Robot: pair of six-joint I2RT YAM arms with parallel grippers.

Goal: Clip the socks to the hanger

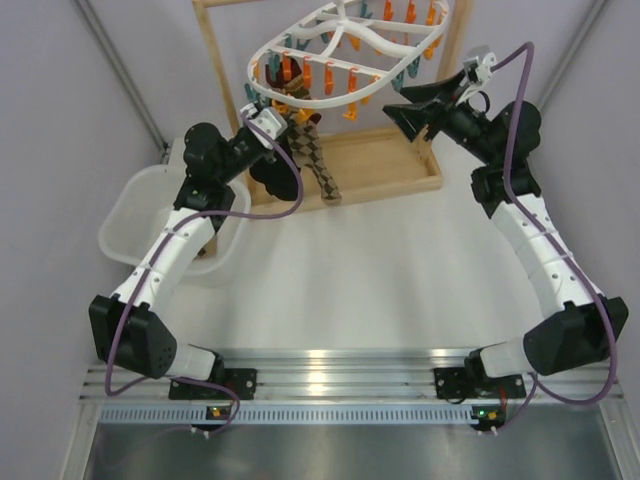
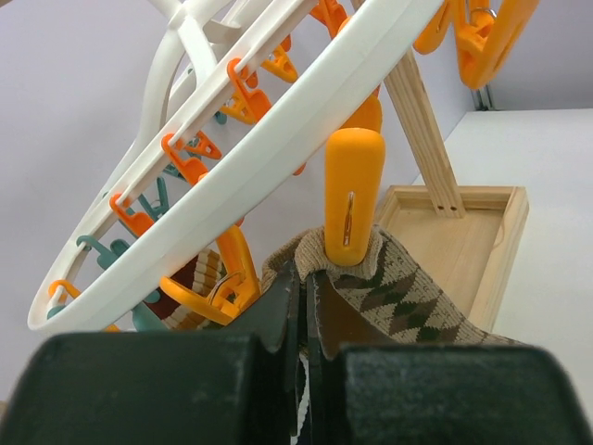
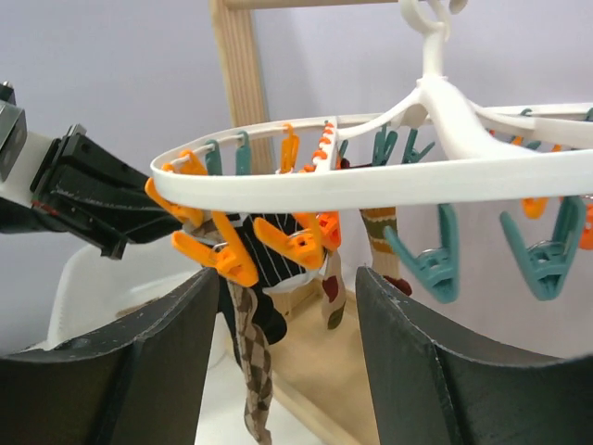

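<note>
The white oval hanger [image 1: 310,103] hangs at the top, ringed with orange and teal clips. A tan-and-dark diamond-patterned sock [image 1: 308,150] hangs at its left front. In the left wrist view an orange clip [image 2: 354,195] overlaps the top edge of this sock [image 2: 408,287]. My left gripper is shut on that edge beside the clip, the cloth bunched around its fingertips. Dark socks [image 1: 276,178] hang close by, partly behind my left arm. Off the hanger's right front, my right gripper is open, with only air between its fingers.
A white bin [image 1: 115,235] stands at the left. The hanger's wooden stand has a shallow base [image 1: 390,165] under the clips. Teal clips [image 3: 435,260] dangle near my right gripper. The table's middle and front are bare.
</note>
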